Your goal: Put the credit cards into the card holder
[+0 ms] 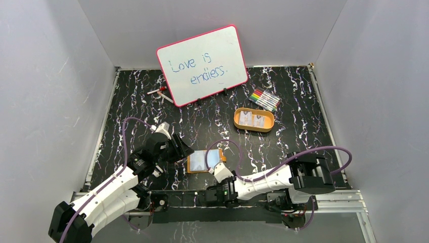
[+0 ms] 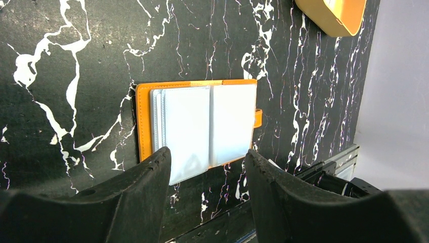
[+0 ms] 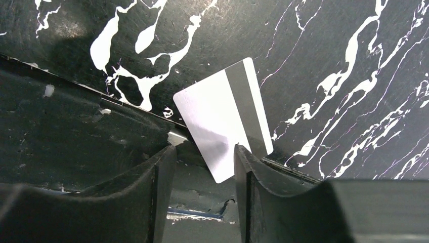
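An orange card holder (image 2: 143, 119) lies open with clear sleeves on the dark marbled table. My left gripper is open above its back left corner, nothing between the fingers. In the right wrist view a white card (image 3: 210, 109) with a dark stripe lies at the table's front edge, its lower corner jutting past it. My right gripper has its fingers apart; the right finger (image 3: 246, 172) overlaps the card's lower part in view, and the left one stands clear of it. From the top, the arm hides this card.
An orange tray (image 1: 254, 129) holds two cards (image 1: 245, 118) at right of centre. Behind it lie several coloured markers (image 1: 265, 99), and a whiteboard (image 1: 202, 66) stands at the back. The table between holder and tray is clear.
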